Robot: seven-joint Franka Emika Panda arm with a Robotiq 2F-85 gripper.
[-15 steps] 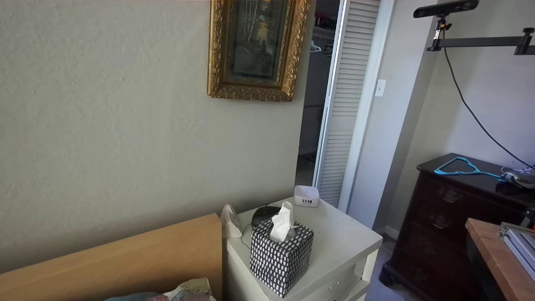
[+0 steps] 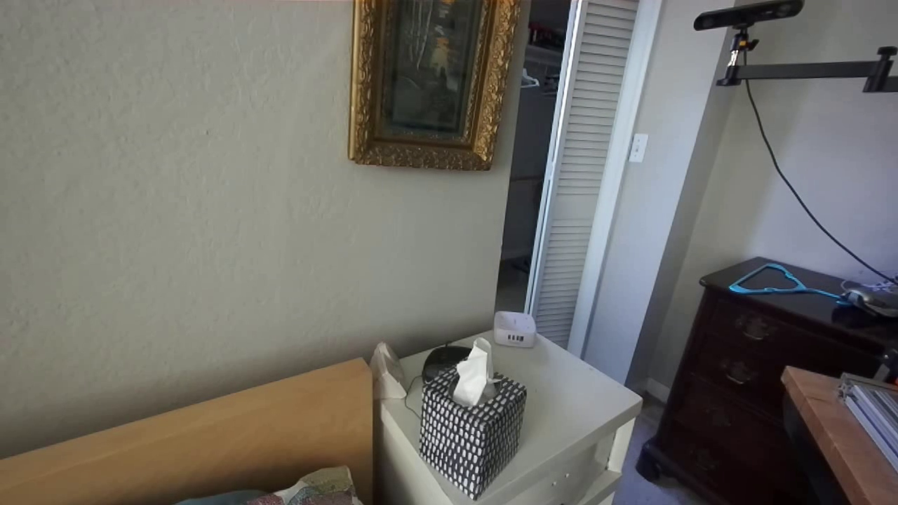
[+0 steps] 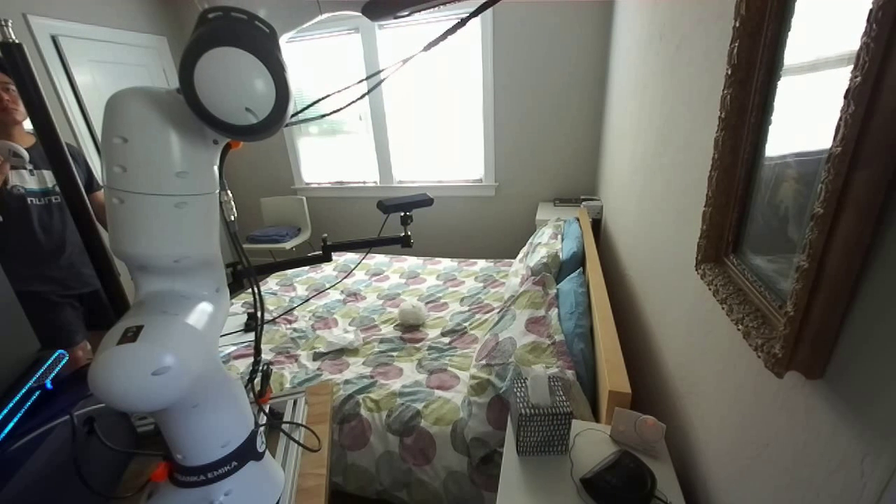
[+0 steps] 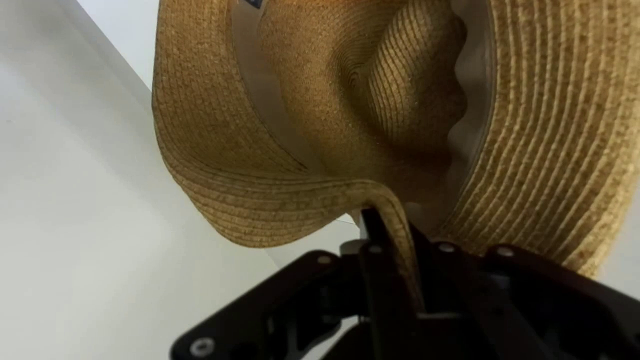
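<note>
A tan woven straw hat (image 4: 204,114) fills much of the wrist view, its hollow inside and pale inner band turned toward the camera. My gripper is shut on the hat's brim, which folds and runs down between the dark fingers. The brim curls up on the left side and spreads wide on the right. Neither exterior view shows the hat or the gripper; only the white arm (image 3: 172,243) stands at the left of exterior view 2.
A patterned tissue box (image 2: 473,429) stands on the white nightstand (image 2: 581,395). A bed (image 3: 403,378) holds a round pale object (image 3: 411,314). A camera on a boom (image 3: 369,243) reaches over it. A blue hanger (image 2: 770,279) lies on the dark dresser (image 2: 741,370). A person (image 3: 42,210) stands behind the arm.
</note>
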